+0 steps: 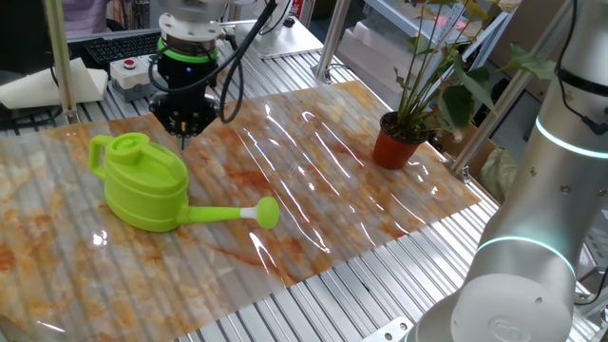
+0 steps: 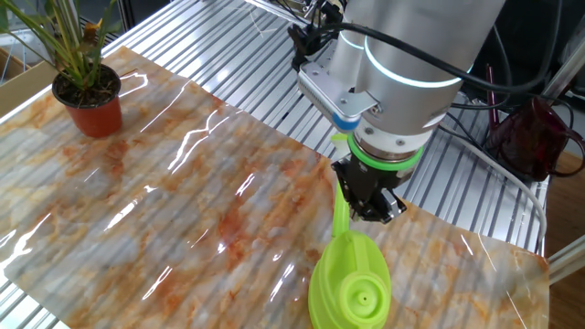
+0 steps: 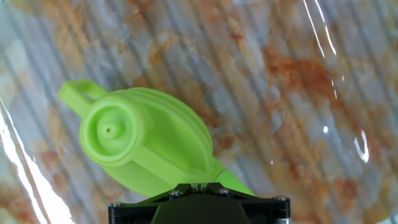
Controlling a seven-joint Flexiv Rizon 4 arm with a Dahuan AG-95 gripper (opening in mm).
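Note:
A bright green watering can (image 1: 147, 185) stands upright on the marbled sheet, its spout and round sprinkler head (image 1: 267, 212) pointing right in exterior view 1. My gripper (image 1: 183, 138) hangs fingers-down above the sheet, behind the can in that view and apart from it. From exterior view 2 the gripper (image 2: 382, 217) appears over the spout side of the can (image 2: 350, 288). The wrist view has the can (image 3: 177, 134) lower left, its spout running under the gripper's black body. How far apart the fingertips stand is unclear; nothing shows held.
A brown pot (image 1: 395, 147) with a leafy plant stands near the sheet's far right corner. A grey control box (image 1: 133, 78) and a keyboard lie behind the sheet. The middle of the marbled sheet (image 1: 313, 180) is clear.

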